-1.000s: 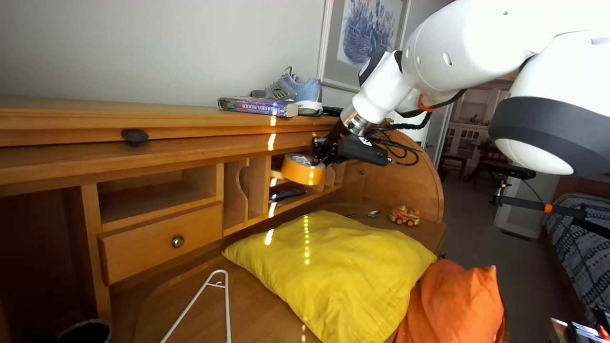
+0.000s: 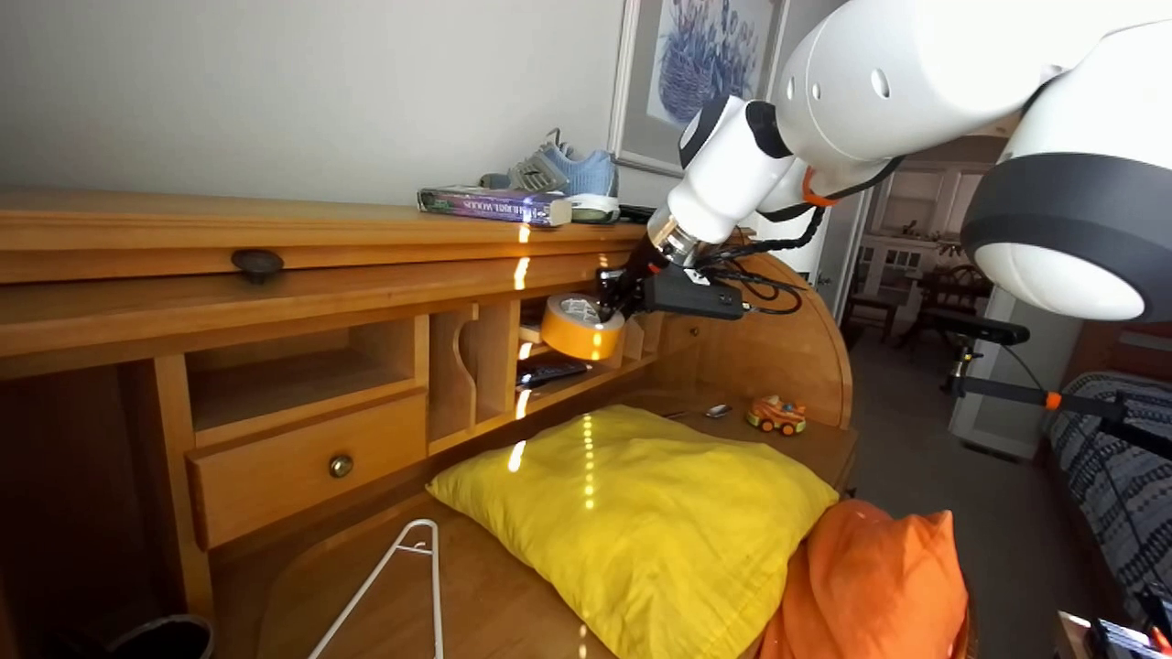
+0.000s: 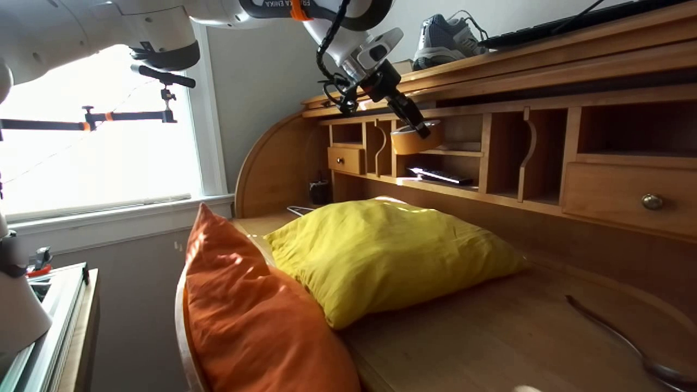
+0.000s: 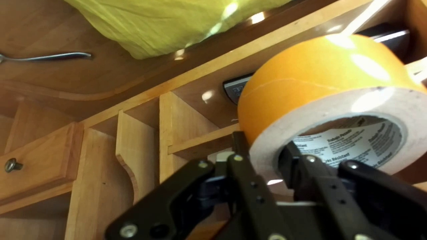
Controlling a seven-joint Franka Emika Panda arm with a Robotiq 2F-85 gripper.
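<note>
A roll of orange-yellow tape (image 4: 320, 76) fills the right half of the wrist view, its printed inner core visible. My gripper is shut on the roll's wall, one finger inside the core and the other outside. In exterior view 1 the tape roll (image 2: 580, 329) hangs from the gripper (image 2: 610, 302), level with the desk's upper cubbies. From the other side, the gripper (image 3: 421, 127) points down at the roll (image 3: 408, 140), which is in front of the middle compartment. Whether the roll touches the shelf cannot be told.
Below lies a yellow pillow (image 2: 637, 516) with an orange pillow (image 3: 255, 313) beside it. A dark remote-like object (image 3: 441, 175) rests in the lower cubby. Shoe (image 2: 571, 176) and book (image 2: 494, 205) sit on top of the desk. A white hanger (image 2: 434, 582) and spoon (image 3: 627, 343) lie on the desktop.
The arm's upper links have shifted slightly in exterior view 1. The gripper and tape roll stand almost where they were, with the roll still held.
</note>
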